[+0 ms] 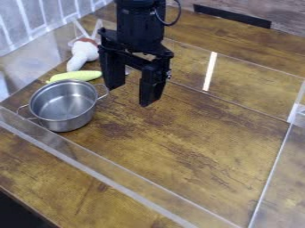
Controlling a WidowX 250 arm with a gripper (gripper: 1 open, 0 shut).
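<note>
My black gripper (pixel 134 82) hangs over the middle-upper part of the wooden table, its fingers pointing down and spread apart, with nothing visible between them. To its lower left a steel pot (pixel 62 104) with side handles stands on the table. A yellow corn-like object (pixel 74 76) lies behind the pot, and a white plush or mushroom-shaped thing (pixel 81 55) lies further back. Something small and silvery behind the gripper is mostly hidden.
Clear plastic walls (pixel 286 160) border the workspace on several sides. The middle and right of the table (pixel 202 151) are bare. A white strip (pixel 210 71) shows at the back right.
</note>
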